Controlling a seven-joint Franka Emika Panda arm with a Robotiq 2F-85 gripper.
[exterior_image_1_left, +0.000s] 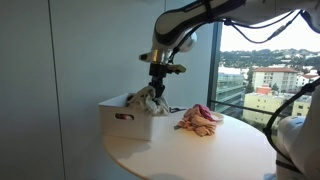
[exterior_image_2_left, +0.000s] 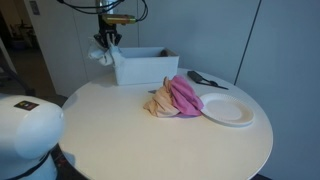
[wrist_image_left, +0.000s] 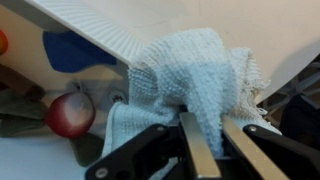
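A pale, textured towel hangs bunched from my gripper, which is shut on it. In the wrist view the cloth drapes across the rim of the white box, part of it over the inside. From exterior view 1, the towel covers the near right part of the box, with the gripper just above. Exterior view 2 has the towel at the box's left end.
Inside the box lie a red onion-like item, a blue piece and an orange item. Pink and peach cloths, a white plate and a black utensil rest on the table. The table's front is clear.
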